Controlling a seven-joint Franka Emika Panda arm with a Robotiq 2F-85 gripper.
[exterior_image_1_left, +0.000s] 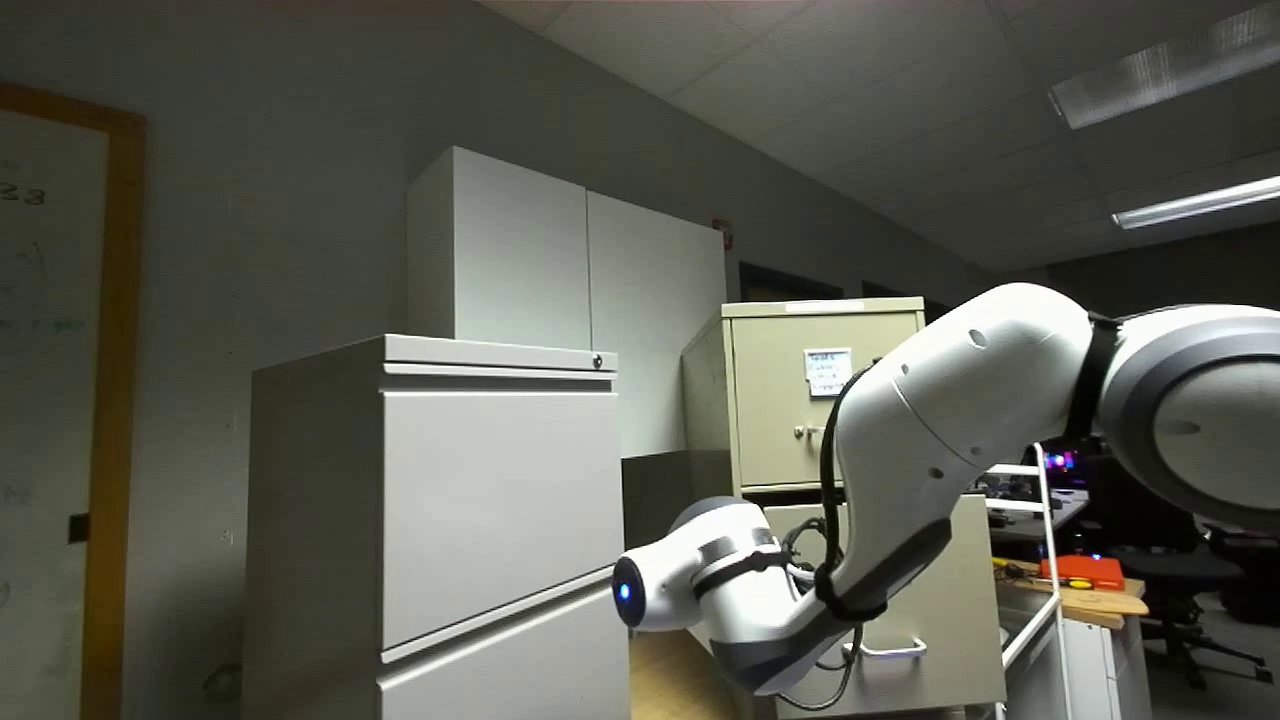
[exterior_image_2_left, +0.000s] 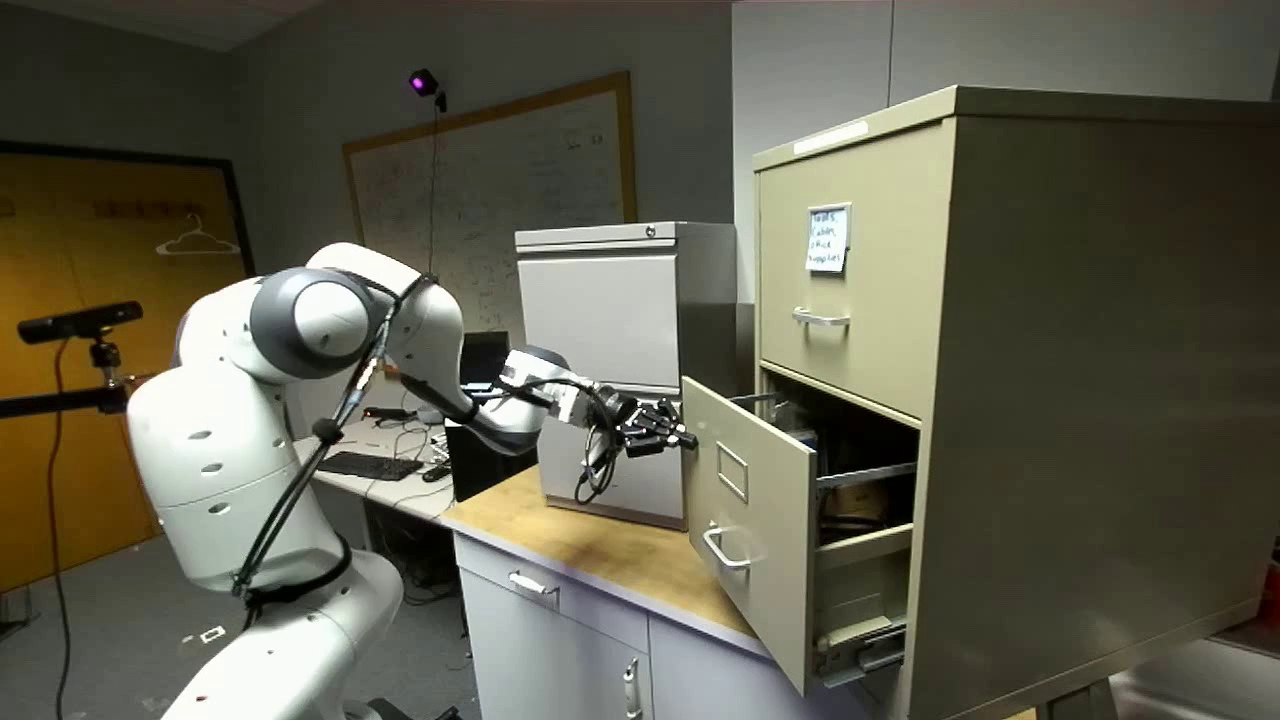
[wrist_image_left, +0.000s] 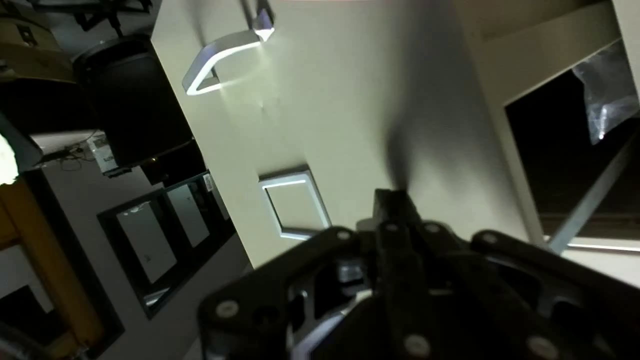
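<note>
The beige drawer (exterior_image_2_left: 768, 504) stands part open, its front tilted in exterior view 2. Its front bears a silver handle (exterior_image_2_left: 723, 548) and an empty label frame (exterior_image_2_left: 732, 472). My black gripper (exterior_image_2_left: 690, 440) is at the upper left part of this front, fingers pointing at it. In the wrist view the gripper is shut, with nothing seen between its fingers. The fingertips meet their shadow on the drawer front (wrist_image_left: 354, 120), so they touch it or nearly so. The handle (wrist_image_left: 219, 57) is off to the upper left there. Exterior view 1 hides the fingers behind the wrist.
Above the open drawer is the shut upper drawer (exterior_image_2_left: 858, 288) of the beige cabinet (exterior_image_2_left: 1080, 360). A grey cabinet (exterior_image_2_left: 600, 324) stands close behind my gripper on the wooden counter (exterior_image_2_left: 576, 528). Clear plastic (wrist_image_left: 609, 90) shows inside the open drawer.
</note>
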